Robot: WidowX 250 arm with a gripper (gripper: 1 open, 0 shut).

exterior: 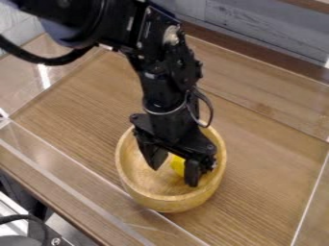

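Note:
My black gripper [172, 161] reaches down into a round wooden bowl [158, 200] near the table's front edge. Its fingers stand apart, open, over the bowl's floor. A small yellow object [178, 165] lies in the bowl between the fingers, partly hidden by them. The arm and its cables hide the back of the bowl.
Bare wooden table [257, 192] surrounds the bowl, with free room to the left and right. A pale wall [257, 38] runs along the back. Clear edging borders the table at the left front, where a black cable hangs.

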